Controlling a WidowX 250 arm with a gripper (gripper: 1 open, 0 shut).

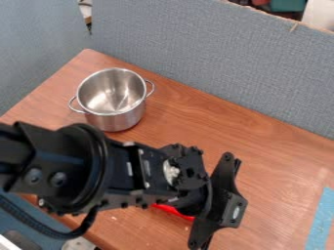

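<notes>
The black robot arm reaches in from the left, and its gripper [212, 203] is low over the wooden table at the lower middle. A red object [174, 212] lies beneath it, mostly hidden by the arm and gripper. I cannot see between the fingertips well enough to tell how the fingers stand or whether they touch the red object.
A steel pot [112, 96] with two handles stands at the back left. Grey padded walls [209, 59] border the table [248, 127] behind and at left. A blue strip [319, 220] lies at the right edge. The table's right part is mostly clear.
</notes>
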